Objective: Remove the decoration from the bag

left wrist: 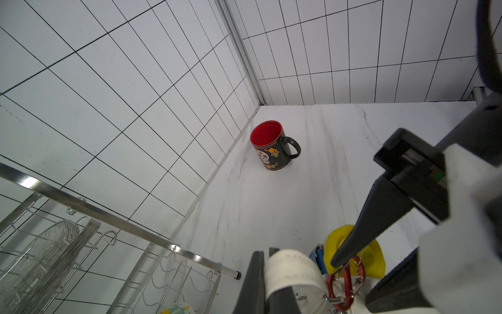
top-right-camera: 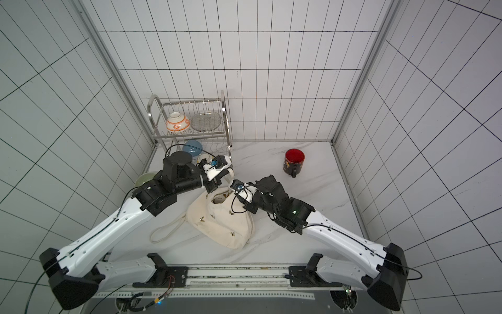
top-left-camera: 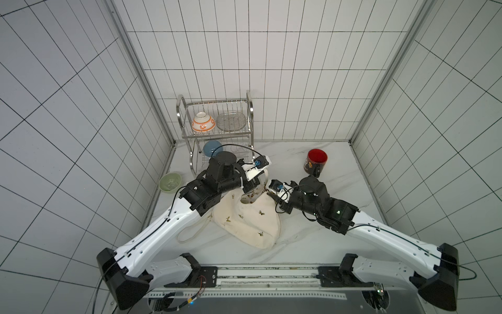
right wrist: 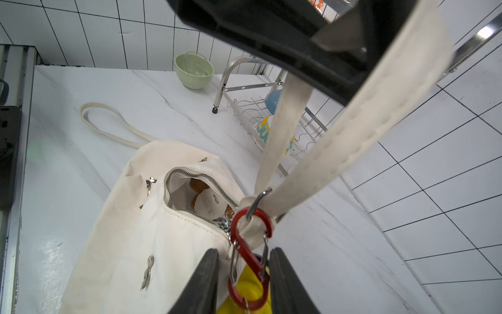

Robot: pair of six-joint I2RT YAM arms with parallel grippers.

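Observation:
The cream bag (right wrist: 120, 246) lies on the counter, its zip partly open. My left gripper is shut on the bag's strap (right wrist: 334, 157) and holds it raised. A red S-shaped clip (right wrist: 254, 260) hangs at the strap's base by a metal ring. From it hangs the decoration, a yellow piece (left wrist: 372, 256), with a blue part (left wrist: 317, 256) beside it. My right gripper is part open, its fingers (right wrist: 201, 280) on either side of the clip. Whether they touch it, I cannot tell.
At the back left stands a metal dish rack (top-left-camera: 217, 136) with bowls. A red and black mug (top-left-camera: 315, 161) sits at the back right, and a green bowl (top-left-camera: 170, 182) at the left. Counter space to the right of the bag is clear.

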